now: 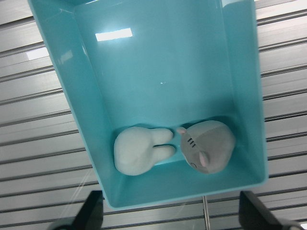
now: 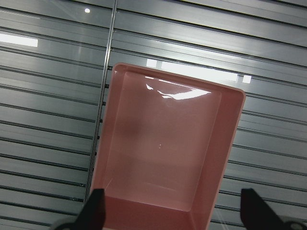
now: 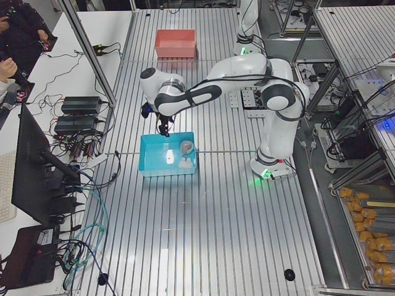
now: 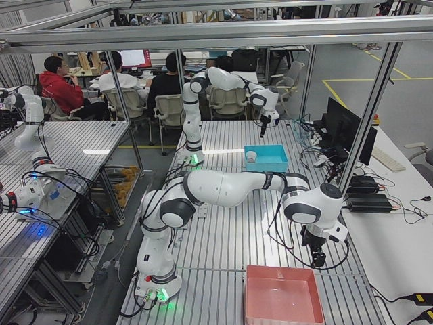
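Note:
A blue tray (image 1: 168,72) holds a white rabbit plush (image 1: 136,151) and a grey plush animal (image 1: 211,146) side by side at one end. My left gripper hangs over that end, its fingers wide apart, open and empty. An empty red tray (image 2: 158,143) lies beneath my right gripper, whose fingers are also wide apart with nothing between them.
Both trays stand on a slatted metal table (image 3: 222,228). A monitor (image 3: 34,166), cables and power boxes (image 3: 77,123) line one side, beside a frame post. The table around the trays is mostly clear.

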